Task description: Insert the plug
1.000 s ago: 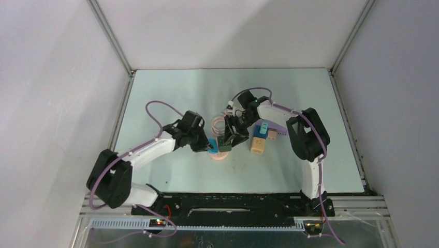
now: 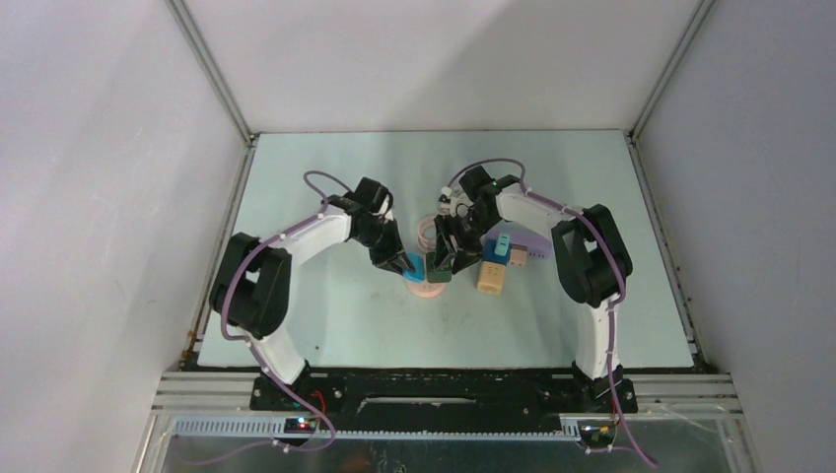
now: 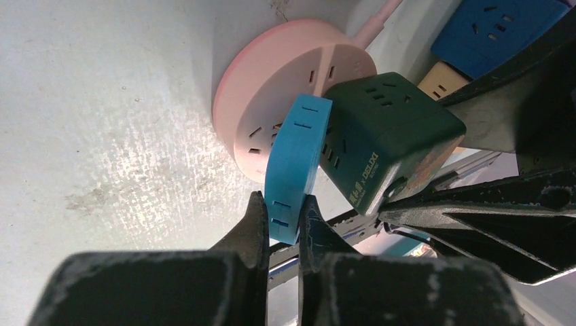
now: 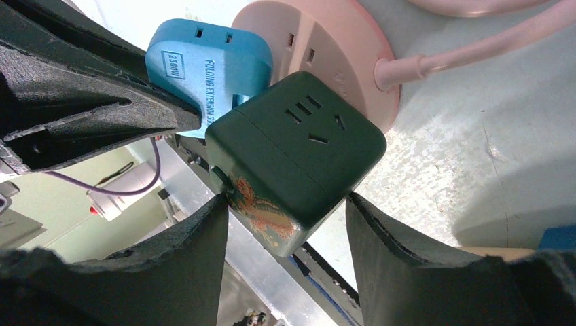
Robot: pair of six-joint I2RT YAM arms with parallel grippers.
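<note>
A round pink power strip [image 3: 251,102] with a pink cable lies on the table. My left gripper is shut on a light blue plug adapter [image 3: 299,149], held over the strip's socket face with the dark green cube beside it. My right gripper is shut on a dark green cube adapter [image 4: 292,149], tight against the blue one, also over the strip. In the top view both grippers [image 2: 404,264] meet near the table's middle. Whether either plug's pins are in the sockets cannot be told.
Right of the strip stand a dark blue adapter [image 3: 492,30], a beige block [image 2: 490,279] and a purple strip [image 2: 532,241]. The table's left half and far back are clear. The front edge with a rail lies close below.
Both grippers, with the two adapters and the pink strip, have shifted slightly to the right. The left arm has also swung toward the back.
</note>
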